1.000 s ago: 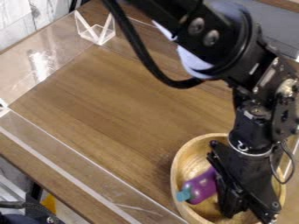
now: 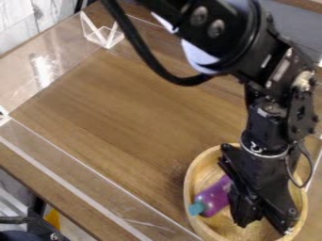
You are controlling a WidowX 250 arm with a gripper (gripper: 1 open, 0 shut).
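My black gripper (image 2: 251, 198) reaches down into a wooden bowl (image 2: 201, 169) at the lower right of the camera view. In the bowl lies a purple object (image 2: 214, 196) with a teal end, just left of my fingers. The fingertips are dark and crowded together, and I cannot see anything held between them; the arm hides the right part of the bowl.
The wooden table (image 2: 113, 113) is clear to the left of the bowl. A clear plastic strip runs along its left edge, with a transparent bracket (image 2: 104, 30) at the far corner.
The gripper has risen slightly within the bowl. The purple object stays in about the same place.
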